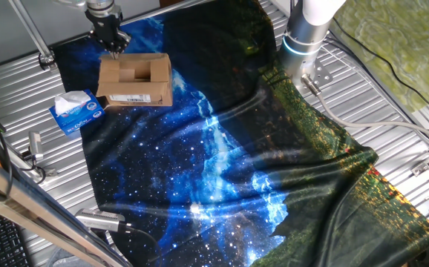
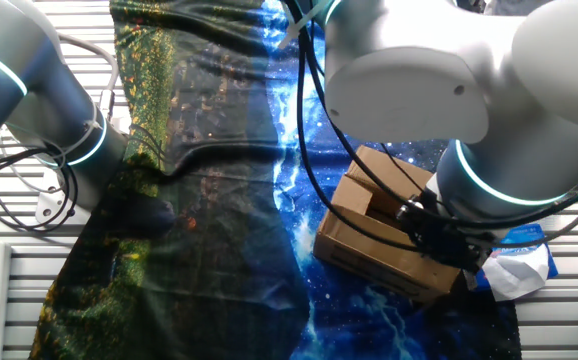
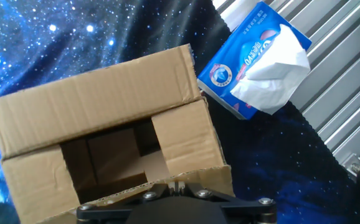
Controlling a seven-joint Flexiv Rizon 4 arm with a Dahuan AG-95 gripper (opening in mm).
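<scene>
An open cardboard box [image 1: 135, 94] sits on the dark, starry cloth, its inside partly visible. In the wrist view the box [image 3: 99, 81] fills the left and centre, and its near flap [image 3: 208, 180] runs along the gripper. My gripper looks shut, its fingertips together at that flap's edge, with nothing visible between them. From the first exterior view, the gripper [image 1: 115, 55] is at the box's far rim, close to or touching the far flap. The second exterior view has the arm covering part of the box [image 2: 379, 255].
A blue tissue box [image 1: 77, 115] with a white tissue sticking out stands close beside the cardboard box. The wrinkled cloth [image 1: 200, 163] is otherwise clear. My own arm's base [image 1: 303, 44] stands at the far right edge. A metal frame post [image 1: 36, 37] rises at the left.
</scene>
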